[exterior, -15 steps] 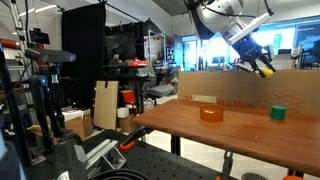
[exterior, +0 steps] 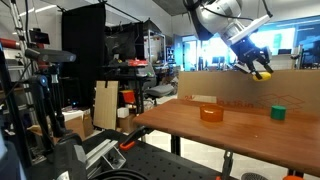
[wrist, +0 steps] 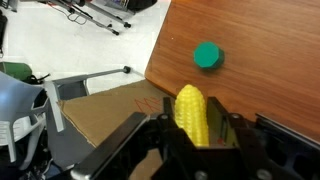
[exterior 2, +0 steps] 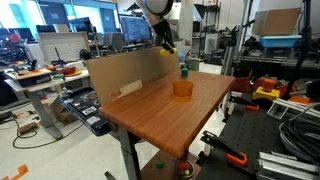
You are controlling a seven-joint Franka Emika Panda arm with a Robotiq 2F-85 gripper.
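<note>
High over the table, my gripper is part open around a long yellow object (wrist: 191, 110) that sticks out between its fingers. The same yellow object (exterior: 262, 76) shows at the arm's tip in exterior view 1, clear of the tabletop. Below it, towards the table's far edge, stands a small green cup (exterior: 278, 113); seen from the wrist, that green cup (wrist: 208, 55) lies ahead of the fingertips. An orange bowl (exterior: 211, 113) sits nearer the table's middle; exterior view 2 shows the bowl (exterior 2: 183, 89) as well.
The wooden table (exterior 2: 150, 127) is mostly bare around the bowl and cup. A brown cardboard panel (exterior: 235, 88) stands upright along its far side. In exterior view 2, a shelf with cables (exterior 2: 285, 130) is off to the right.
The arm's tip has sunk slightly and shifted a little left in exterior view 1, carrying the yellow object along. Bowl and cup stay where they were.
</note>
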